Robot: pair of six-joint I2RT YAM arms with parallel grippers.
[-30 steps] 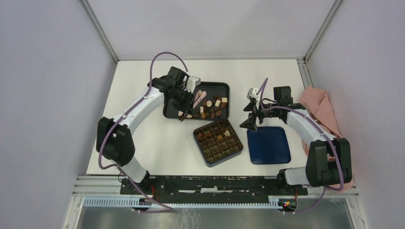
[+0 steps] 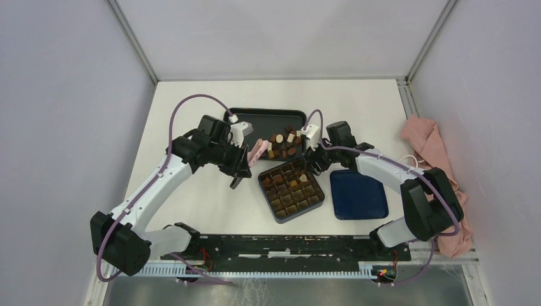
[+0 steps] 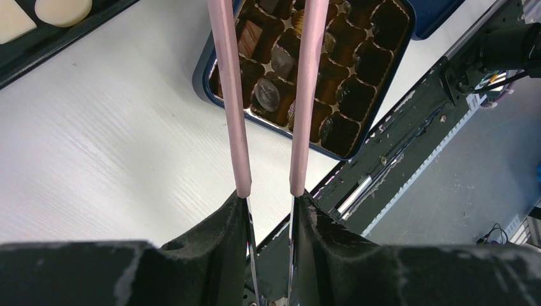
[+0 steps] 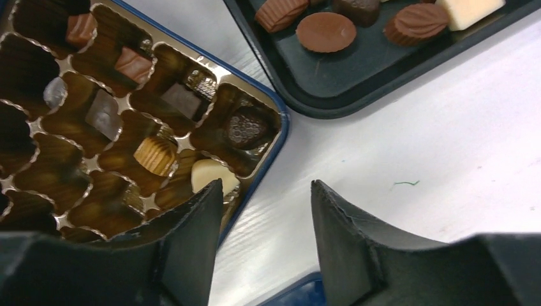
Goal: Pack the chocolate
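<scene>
The compartmented chocolate box (image 2: pixel 291 204) sits at centre front, some cells holding chocolates and others empty. Behind it the dark tray (image 2: pixel 261 115) holds loose chocolates. My left gripper, holding pink-tipped tongs, is by the box's left side; I see nothing held between the tongs' tips, which stand apart. My right gripper is over the box's right rear corner, fingers apart with nothing between; a white chocolate (image 4: pixel 207 172) and a dark patterned one (image 4: pixel 245 131) lie in cells near it.
An empty blue tray (image 2: pixel 358 194) lies right of the box. A pink cloth (image 2: pixel 426 137) is bunched at the right wall. The table's front-left area is clear.
My left arm came down and left from over the dark tray to beside the box. My right arm moved left from above the blue tray to the box's rear right corner.
</scene>
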